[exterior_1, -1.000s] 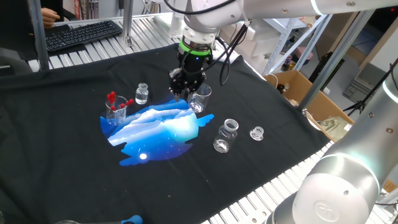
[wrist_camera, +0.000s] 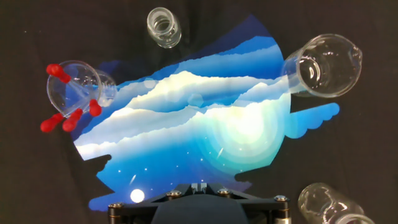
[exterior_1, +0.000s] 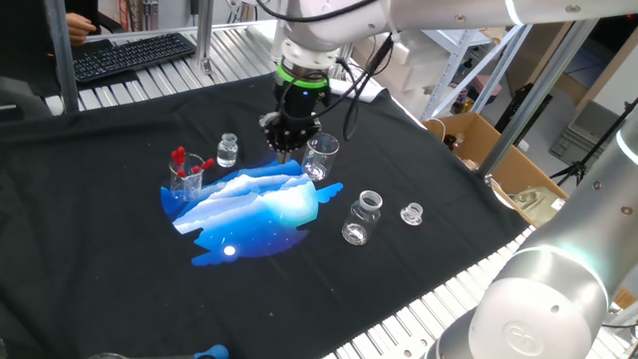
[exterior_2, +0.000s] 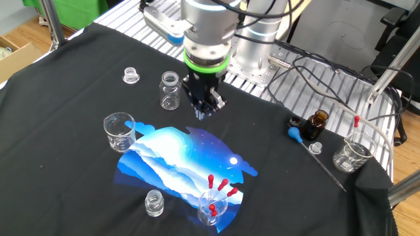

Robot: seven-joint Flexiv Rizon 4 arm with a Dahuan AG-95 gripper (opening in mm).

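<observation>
My gripper hangs above the cloth, its fingertips together and nothing visible between them. In exterior view 2 the same gripper (exterior_2: 201, 116) is over the blue mountain picture's (exterior_2: 172, 154) edge, near a clear open bottle (exterior_2: 170, 93). A beaker (wrist_camera: 62, 99) at the wrist view's left holds several red-topped droppers (wrist_camera: 57, 72). One small glass bottle (wrist_camera: 164, 28) sits at the top of that view. An empty beaker (wrist_camera: 333, 68) lies towards its right side, overlapping the picture's border.
A glass stopper (exterior_1: 412, 213) rests beside the clear bottle. Exterior view 2 shows a brown bottle (exterior_2: 315, 124), a blue-bulbed dropper (exterior_2: 295, 134) and another beaker (exterior_2: 354, 154) on the right. Bare black cloth (exterior_2: 65, 170) lies on the left.
In exterior view 1 my gripper has shifted slightly to the left, still raised above the cloth. The glassware and the picture stay where they were.
</observation>
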